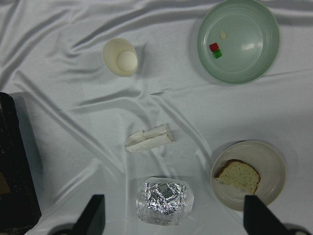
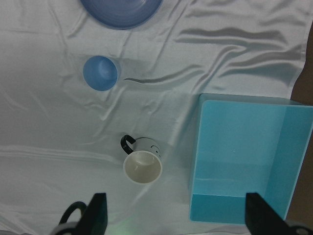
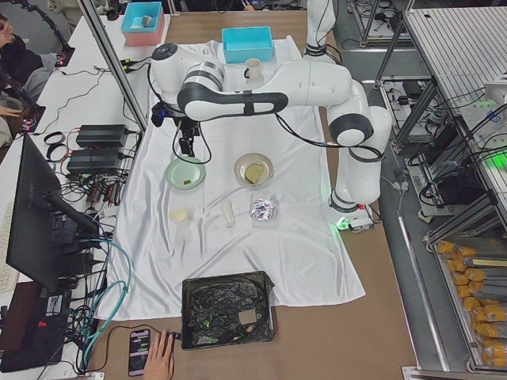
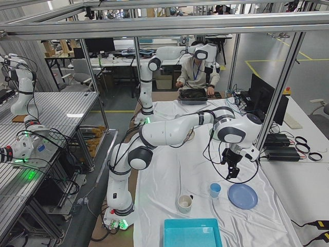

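My left gripper hangs open above the cloth, over a foil-wrapped item [image 1: 165, 200], a white wrapped roll [image 1: 149, 139], a paper cup [image 1: 120, 57], a beige plate [image 1: 225, 196] with a bread slice [image 1: 244, 176], and a green plate [image 1: 244, 68] holding small red, green and pale pieces. My right gripper is also open, above the other end, where a white mug [image 2: 143, 166], a blue cup [image 2: 100, 73], a blue plate [image 2: 122, 17] and a cyan bin [image 2: 237, 147] stand. Neither has anything between its fingers.
A black-lined tray [image 3: 228, 332] sits at the near edge in the left camera view, beside a person's hand and phone. Monitors, power units and cables crowd the side table. Metal frame posts rise at the sides. The cloth between the objects is clear.
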